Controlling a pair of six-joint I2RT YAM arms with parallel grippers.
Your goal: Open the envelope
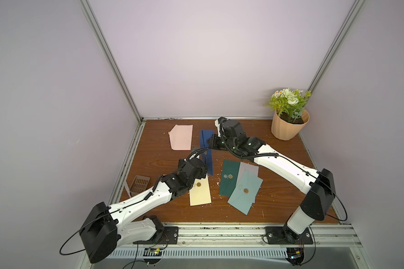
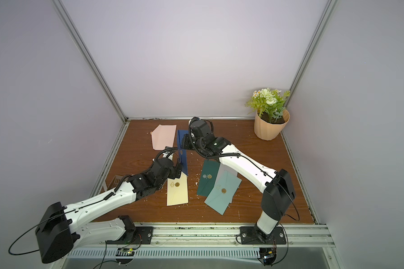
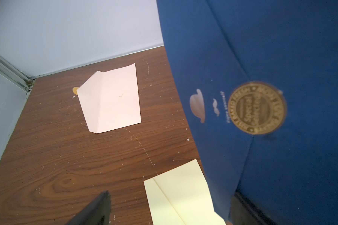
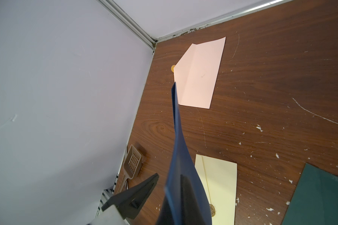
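Observation:
The blue envelope is held up off the table, its gold round seal and slanted flap edge facing my left wrist camera. My right gripper is shut on it; from the right wrist view the envelope stands nearly edge-on, slightly bowed. My left gripper is open, its blurred fingers far apart. Its right-hand finger overlaps the envelope's lower edge in the picture; whether they touch I cannot tell. In the top left view the blue envelope is partly covered by both wrists. The flap lies against the body under the seal.
On the table lie a pink envelope with its flap spread, a cream one below my left wrist, and dark green, grey and teal ones. A flowerpot stands back right, a brown slotted scoop at left.

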